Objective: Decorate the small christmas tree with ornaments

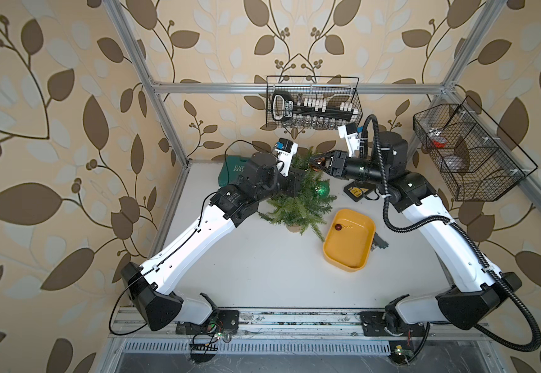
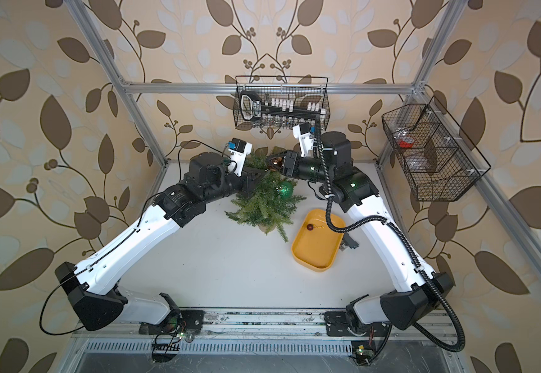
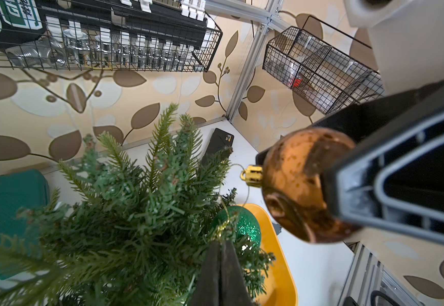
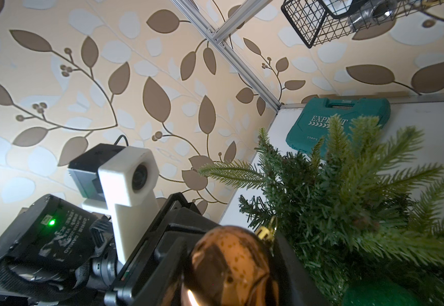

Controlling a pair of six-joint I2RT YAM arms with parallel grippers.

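The small tree point(image 1: 298, 208) stands at table centre, with a green glitter ornament point(image 3: 237, 227) hanging on its right side. My right gripper point(image 1: 317, 163) is beside the treetop with a shiny copper ornament point(image 3: 306, 186) between its fingers, its gold cap pointing toward the branches. My left gripper reaches into the foliage just below that ornament, its fingertips together and nothing visible between them. A small dark red ornament point(image 1: 338, 227) lies in the yellow tray point(image 1: 348, 261), right of the tree.
A teal case point(image 4: 336, 125) lies behind the tree at left, a black device point(image 3: 217, 142) at back right. Wire baskets point(image 1: 312, 102) hang on the back and right walls, above the table. The front left of the table point(image 1: 233, 273) is clear.
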